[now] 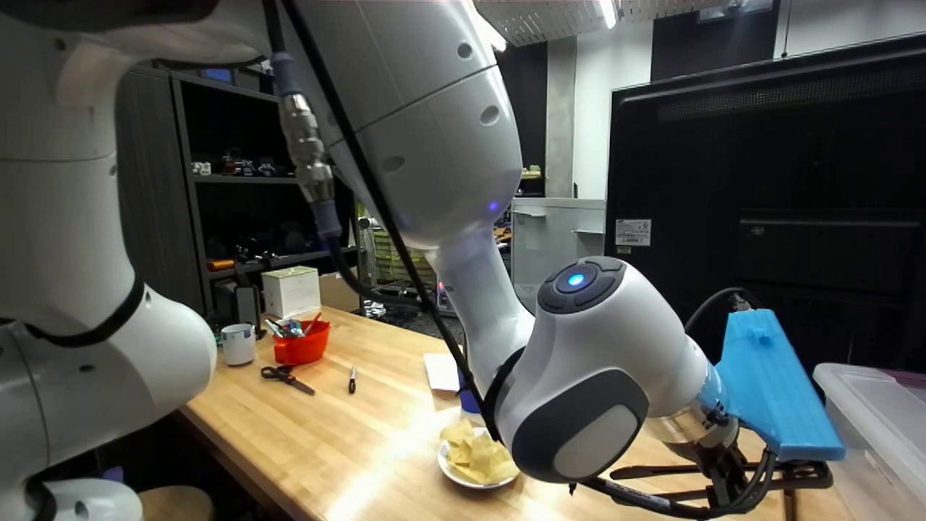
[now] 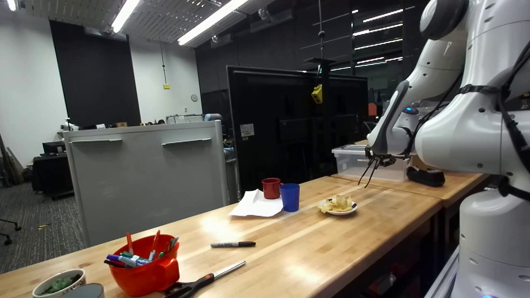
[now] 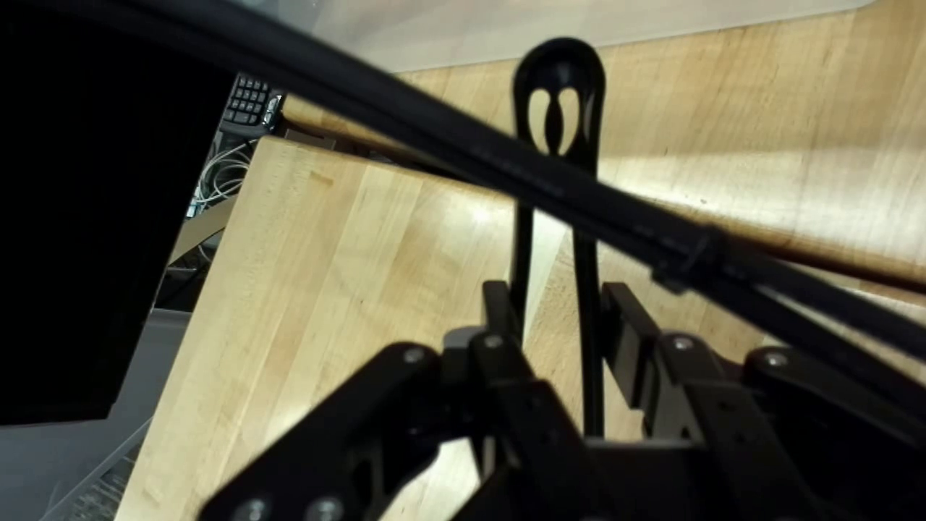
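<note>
A pair of black tongs (image 3: 591, 286) runs between the fingers of my gripper in the wrist view, and the fingers are shut on it. One rounded end with two slots points up the view, over the tabletop; the rest is hidden among the gripper parts. In exterior view 2, the tongs' two thin prongs (image 2: 369, 172) hang down and apart from the gripper (image 2: 379, 159), above the table beyond the plate of chips. A white plate (image 2: 350, 211) with yellow chips (image 2: 341, 202) lies below and to the left of them there.
A blue cup (image 2: 290, 197) and a red mug (image 2: 271, 188) stand by white paper (image 2: 254, 205). A marker (image 2: 233, 244), scissors (image 2: 201, 283) and red pen container (image 2: 149, 278) lie nearer. A clear bin (image 2: 348, 161) stands behind the gripper. A black cable (image 3: 486, 143) crosses the wrist view.
</note>
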